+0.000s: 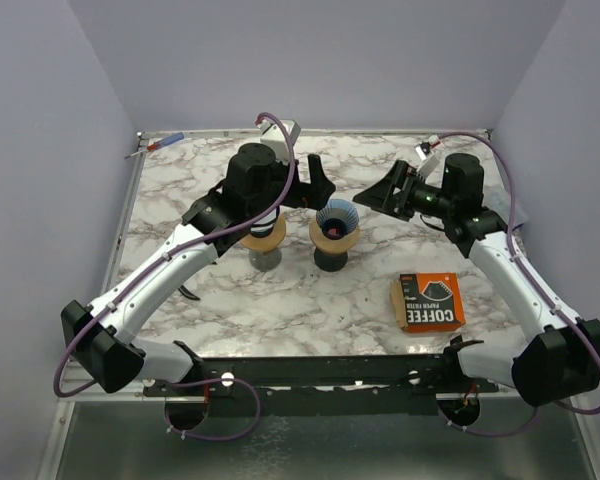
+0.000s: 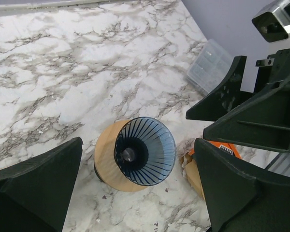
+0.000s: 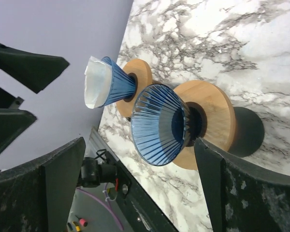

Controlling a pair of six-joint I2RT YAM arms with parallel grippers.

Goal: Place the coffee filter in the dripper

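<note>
A blue ribbed cone dripper (image 2: 154, 152) sits in a wooden ring stand at the centre, empty in both wrist views. A second dripper (image 3: 119, 82) on another stand holds a white filter (image 3: 95, 82); in the top view my left arm partly covers it. My left gripper (image 1: 314, 178) hangs open above and left of the central dripper, nothing between its fingers. My right gripper (image 1: 385, 190) is open, raised to the right of that dripper, also empty.
A coffee filter box (image 1: 426, 302) lies at the front right. A clear plastic container (image 2: 208, 63) is at the right rear. A blue-handled tool (image 1: 165, 141) lies at the back left. The front middle of the marble table is clear.
</note>
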